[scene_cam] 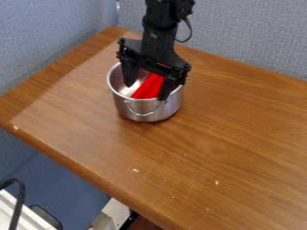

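Observation:
A steel pot (pixel 144 110) with a wire handle stands on the wooden table near the back left. Inside it lies a red elongated object (pixel 150 86), partly hidden. My black gripper (pixel 147 77) reaches down into the pot from above, its fingers apart on either side of the red object; whether they touch it cannot be told.
The wooden table (pixel 216 162) is clear to the right and in front. Grey padded walls (pixel 258 36) stand behind and to the left. Off the table's lower left edge are a white object and a black cable.

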